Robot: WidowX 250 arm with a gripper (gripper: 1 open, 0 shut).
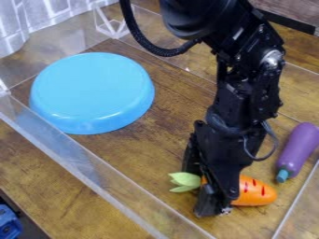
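The black gripper (215, 187) is low over the wooden table at the lower right, its fingers down around a toy carrot (255, 191) with orange body and pale green leaves. The carrot lies on the table; whether the fingers are closed on it I cannot tell, as the gripper hides part of it.
A blue round lid or plate (91, 86) lies at the upper left. A purple toy eggplant (297, 147) is at the right, beside the gripper. Clear walls run along the left and lower edges. The wood left of the gripper is clear except for the blue lid.
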